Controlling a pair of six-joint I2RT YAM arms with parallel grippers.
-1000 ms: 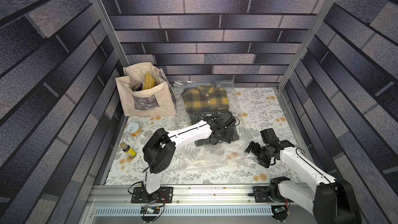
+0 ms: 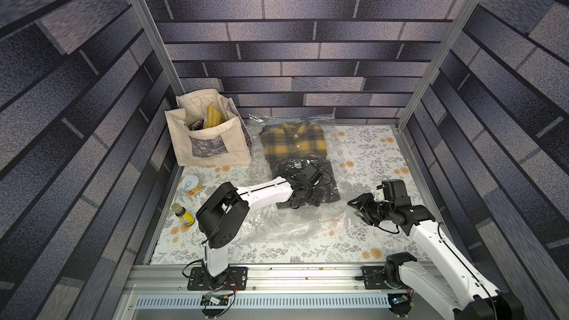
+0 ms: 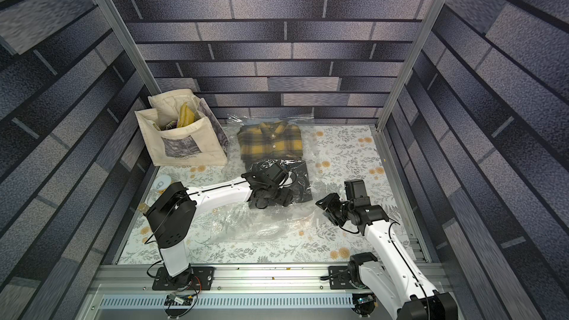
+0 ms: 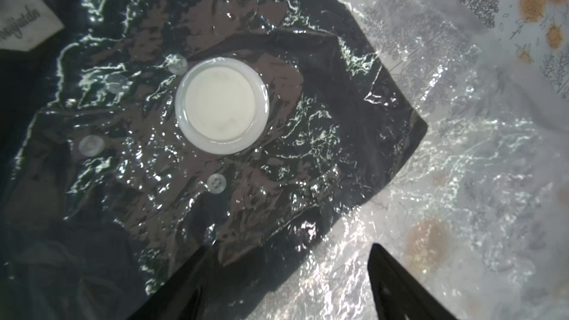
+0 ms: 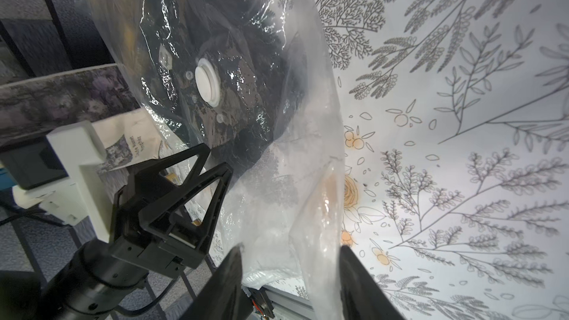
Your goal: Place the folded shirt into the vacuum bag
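The clear vacuum bag [image 2: 284, 231] lies flat on the table. Seen through its plastic are a yellow-and-black plaid shirt [image 2: 294, 140] at the back and a folded dark shirt [image 4: 284, 77] in front. A round white valve [image 4: 222, 106] shows over the dark shirt. My left gripper is above the dark shirt's front edge, open, with a wide gap between its fingers. At the bag's front right, my right gripper is open too; loose plastic shows between and beyond its fingers, and whether they touch it I cannot tell.
At the back left stands a cream tote bag [image 2: 213, 142] with a banana [image 2: 212, 115] in it. A can [image 2: 191, 184] and a small yellow-labelled bottle [image 2: 182, 214] stand at the left edge. The table's right side is clear.
My left gripper has moved left over the dark shirt. My right gripper has shifted slightly left and away from the table's front edge, and its arm has swung. Plastic at the bag's front right has shifted.
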